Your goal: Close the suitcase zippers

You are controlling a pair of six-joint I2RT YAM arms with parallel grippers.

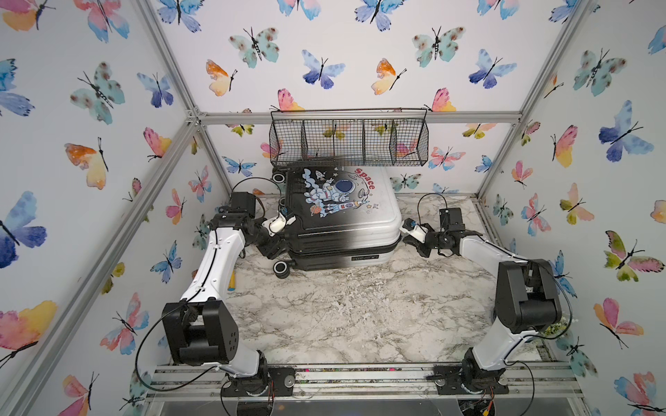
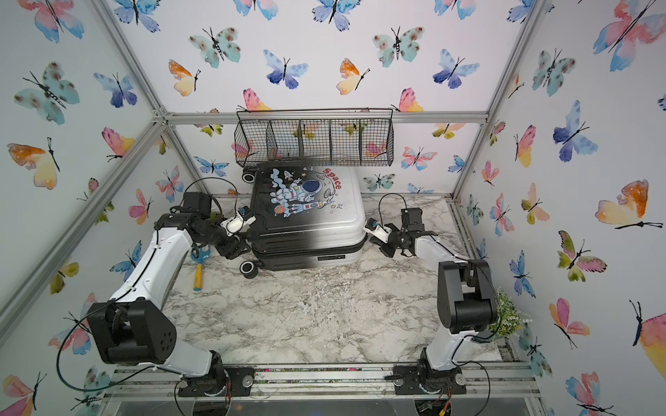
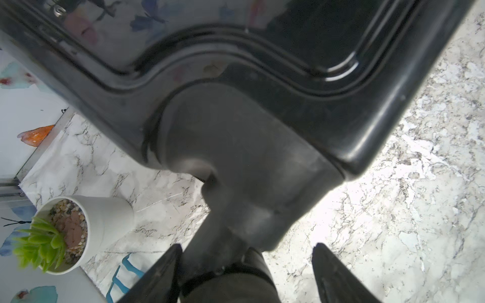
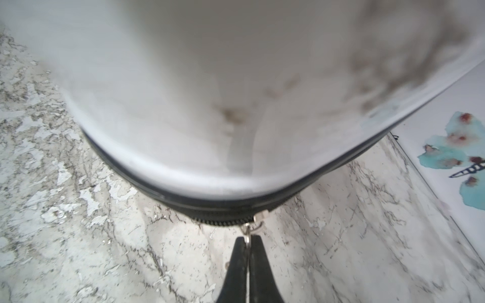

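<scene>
The suitcase (image 1: 353,228) lies flat, black at its left end and white at its right, with an astronaut print on top. At its right end, in the right wrist view, zipper teeth (image 4: 222,222) run under the white shell to a small metal slider (image 4: 260,217). The slider's thin pull (image 4: 246,229) runs in between the fingertips of my right gripper, which is shut on it. My left gripper stands open by the suitcase's left end. A black wheel mount (image 3: 242,151) shows in its view, lying between the fingers' lines. No zipper pull shows there.
A wire basket (image 1: 349,140) hangs on the back wall above the suitcase. A potted succulent (image 3: 108,222) and a tool with a yellow handle (image 2: 198,277) are on the left side. Marble tabletop (image 1: 333,326) lies free in front.
</scene>
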